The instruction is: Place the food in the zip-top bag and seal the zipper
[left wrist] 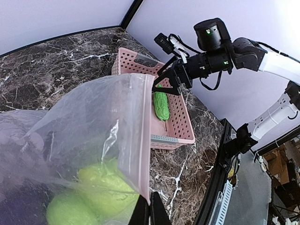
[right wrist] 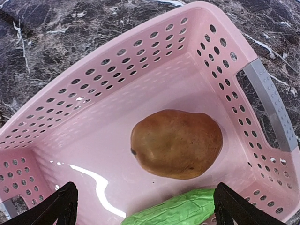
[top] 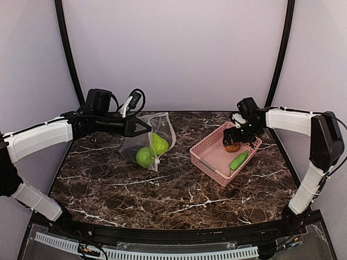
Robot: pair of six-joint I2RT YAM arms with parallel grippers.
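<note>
The clear zip top bag [top: 165, 125] stands at left centre with its mouth spread; two green food pieces lie inside, one round [top: 145, 157] and one bulbous [top: 159, 144]. My left gripper [top: 150, 129] is shut on the bag's rim; the left wrist view shows the film's edge [left wrist: 144, 164] running down between its fingertips. Over the pink basket [top: 198, 157] my right gripper is open, its fingers well apart. Below it, untouched, lie a brown potato-like food [right wrist: 177, 143] and a green cucumber-like food [right wrist: 173, 211] on the basket floor.
The marbled table [top: 162, 200] is clear in front of the bag and basket. Raised perforated walls with grey handle strips [right wrist: 269, 101] ring the basket. A narrow strip of bare table separates bag from basket.
</note>
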